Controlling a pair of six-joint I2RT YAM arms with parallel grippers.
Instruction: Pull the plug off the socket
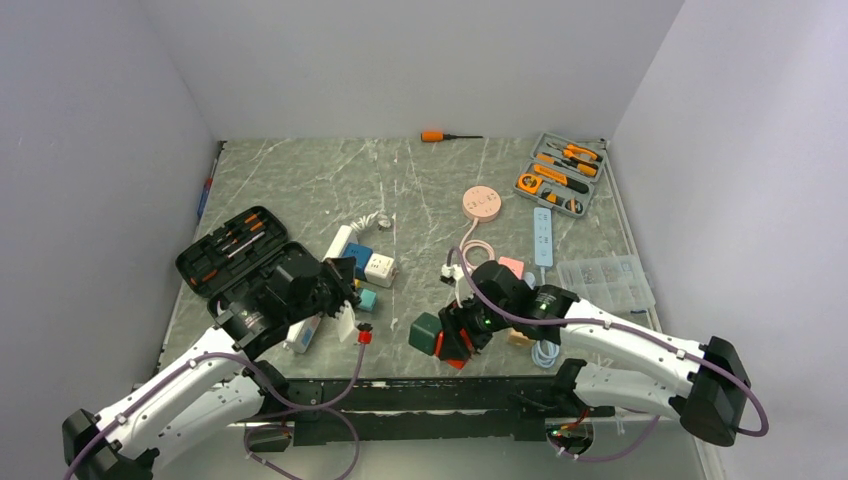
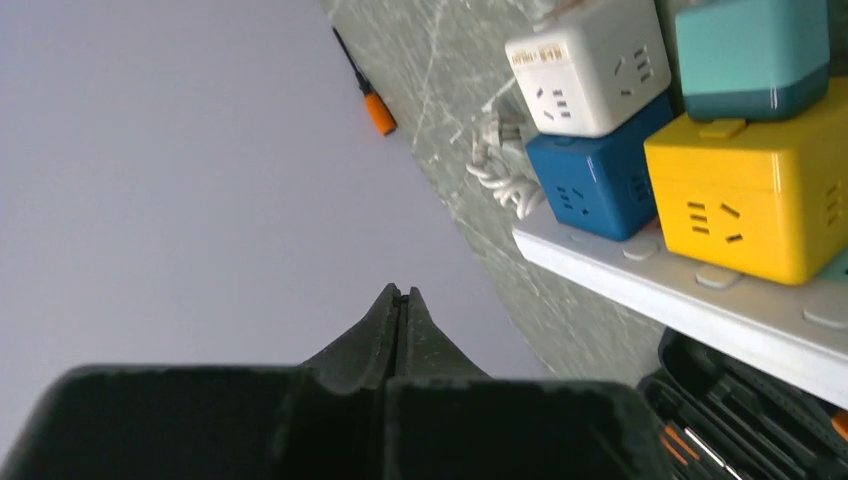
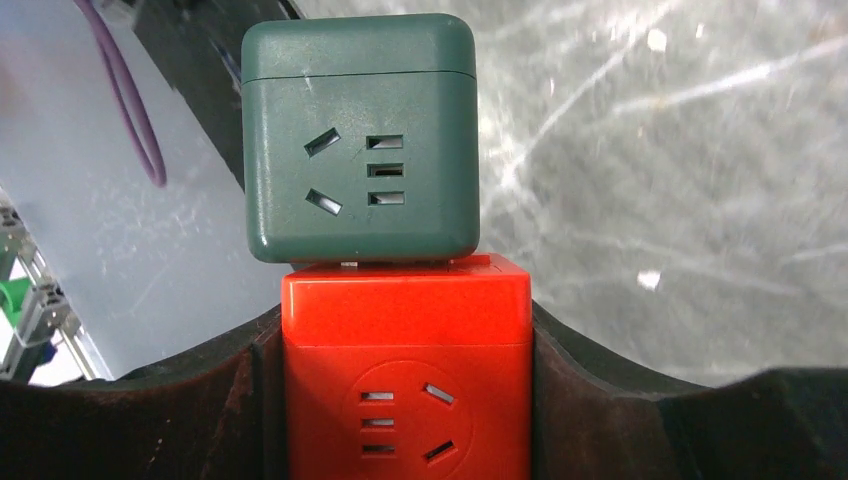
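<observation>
In the right wrist view a red cube socket (image 3: 408,380) is clamped between the fingers of my right gripper, which is shut on it. A dark green cube (image 3: 362,140) is joined to the red one's far face, with a narrow gap and a bit of metal at the seam. From above, the green cube (image 1: 425,332) points left, out past the red cube (image 1: 456,358). My left gripper is shut with nothing between its fingertips, up and to the left, clear of both cubes.
Near the left gripper, a white power strip (image 2: 690,285) carries blue (image 2: 595,180), white (image 2: 590,70), yellow (image 2: 745,190) and teal (image 2: 755,55) cubes. An open black tool case (image 1: 235,250) lies at the left. Bare tabletop (image 1: 420,200) spans the middle.
</observation>
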